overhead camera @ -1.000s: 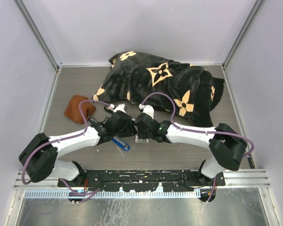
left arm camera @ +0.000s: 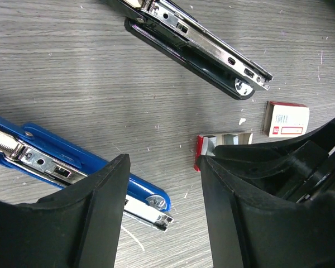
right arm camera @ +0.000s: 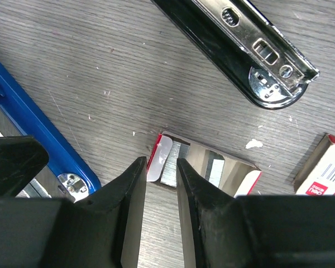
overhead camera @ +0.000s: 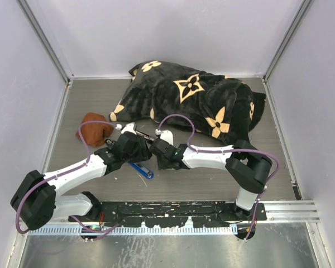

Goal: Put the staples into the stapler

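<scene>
An open staple box [right arm camera: 196, 163] with silvery staple strips [right arm camera: 214, 169] lies on the table in the right wrist view. My right gripper is part open above its left part, with no staples visibly held. The blue stapler [left arm camera: 72, 155] lies opened, its metal magazine showing; in the left wrist view my left gripper stands open over its end, nothing held between the fingers. A black stapler [left arm camera: 198, 47], also opened, lies farther back. In the left wrist view, the dark right gripper partly hides the staple box.
A closed white-and-red box [left arm camera: 287, 119] sits to the right of the open one. Behind lie a dark patterned blanket [overhead camera: 190, 100] and a brown cloth [overhead camera: 95, 129]. Both grippers are close together; free table lies on the right.
The staple box, partly visible below the right gripper earlier, is now covered in the top view.
</scene>
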